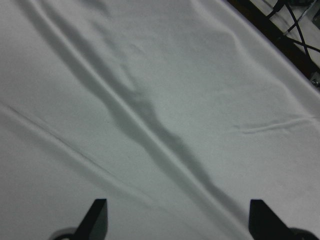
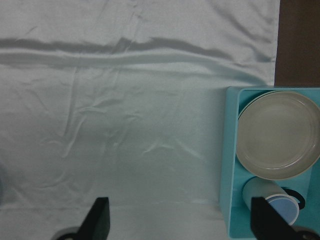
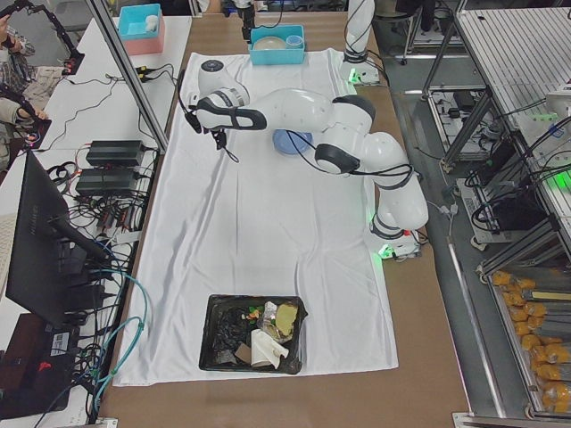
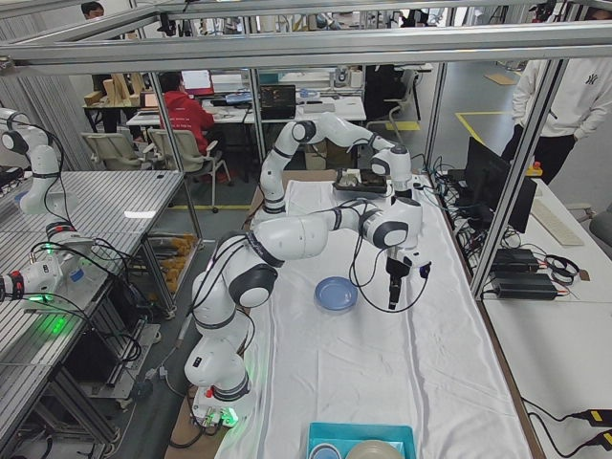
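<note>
A blue plate (image 4: 335, 294) lies on the white cloth at mid table. Both arms reach over the table. My left gripper hangs above bare cloth near the table's edge, open, its fingers wide apart with nothing between them. My right gripper is open over cloth beside a turquoise bin (image 2: 228, 150), which holds a beige plate (image 2: 277, 135) and a cup with a blue inside (image 2: 282, 207).
A black bin (image 3: 212, 348) with mixed items stands at the far end of the cloth from the turquoise bin. Much of the cloth is clear. Cables and electronics line one side of the table.
</note>
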